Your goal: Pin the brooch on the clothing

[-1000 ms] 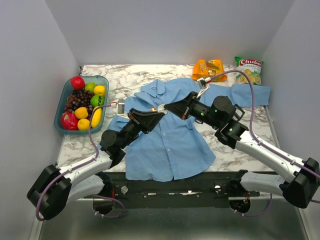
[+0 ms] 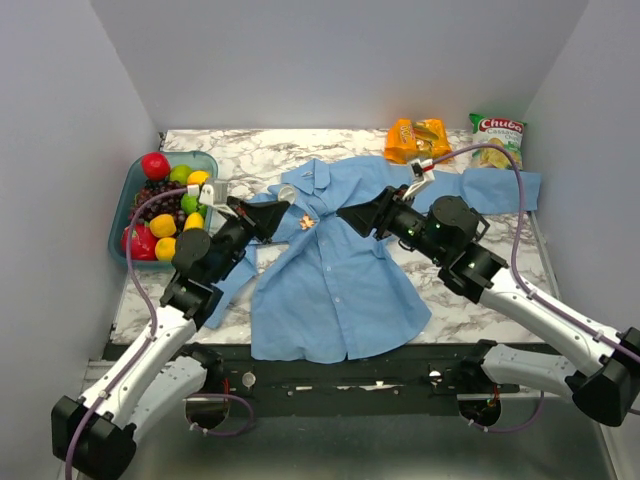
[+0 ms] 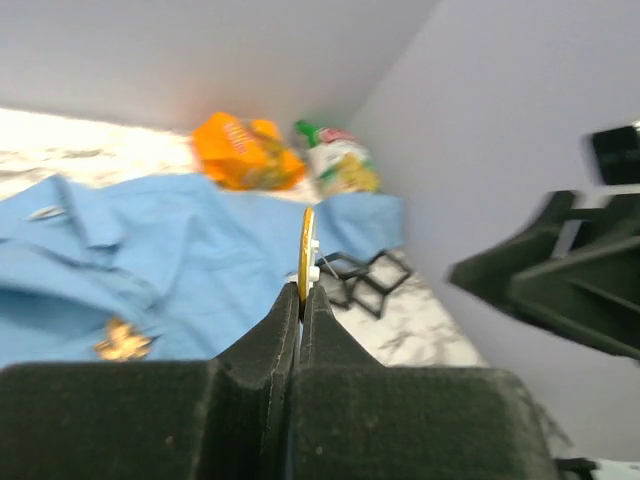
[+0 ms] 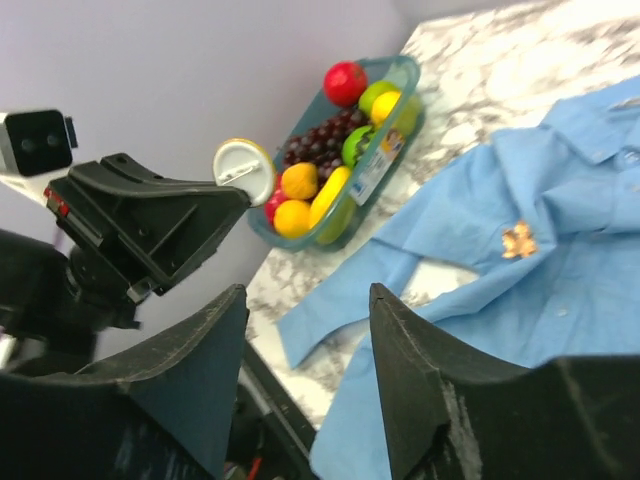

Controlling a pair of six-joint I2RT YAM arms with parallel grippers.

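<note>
A round white brooch with a gold rim (image 4: 244,168) is pinched by its edge in my left gripper (image 2: 277,208), and its pin side faces the right wrist camera. The left wrist view shows the brooch (image 3: 306,252) nearly edge-on between the shut fingertips. My right gripper (image 2: 357,222) hangs over the right part of the shirt, its fingers (image 4: 232,320) apart and the gap empty. Below both arms the blue shirt (image 2: 335,300) lies spread on the table, collar toward the back. A small gold leaf-shaped brooch (image 4: 519,240) rests on its chest.
A teal basket of fruit (image 2: 117,226) stands at the left. Behind the right sleeve are an orange snack bag (image 2: 416,140) and a green chip bag (image 2: 497,140). Dark-framed glasses (image 3: 362,284) lie at the right. Bare marble shows at the back left.
The left arm has drawn back to the left and rearward with the brooch, away from the right gripper, which was touching it. The right gripper has parted its fingers and shifted slightly.
</note>
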